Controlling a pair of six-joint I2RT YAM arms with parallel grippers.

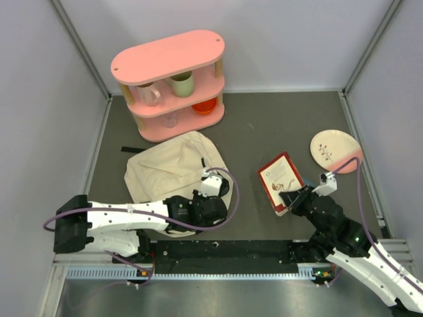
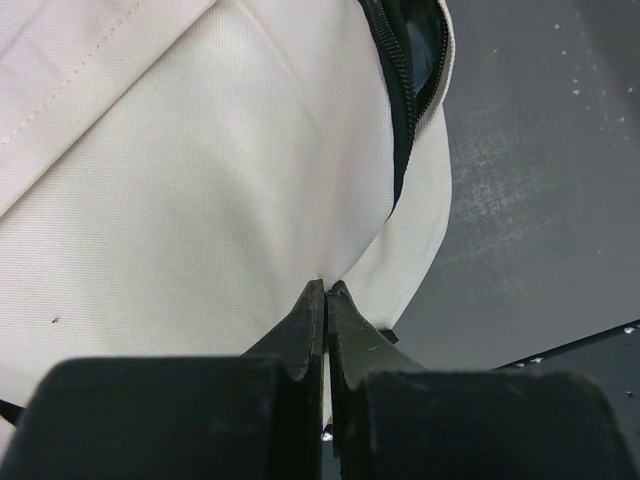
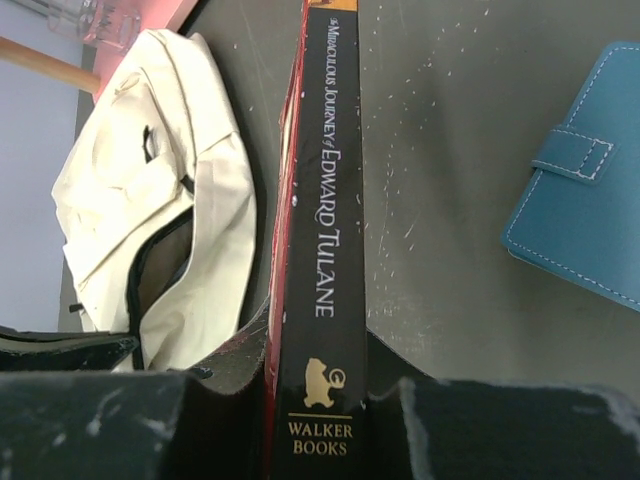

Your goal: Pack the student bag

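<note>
The cream cloth bag (image 1: 165, 162) lies flat on the table, left of centre. Its black zip opening (image 2: 402, 95) gapes a little along the right side. In the left wrist view my left gripper has its tips together on the bag's cream edge, just below the zip's end; only a thin fold is pinched. My right gripper is shut on a book (image 3: 325, 200) with a black spine, held by its spine end. From above, the book's red-bordered cover (image 1: 281, 175) shows, right of the bag.
A blue notebook (image 3: 590, 190) with a clasp lies right of the book. Farther right is a round plate (image 1: 334, 146). The pink shelf (image 1: 168, 56) with cups and a red bowl (image 1: 205, 106) stands behind the bag. Bare table separates bag and book.
</note>
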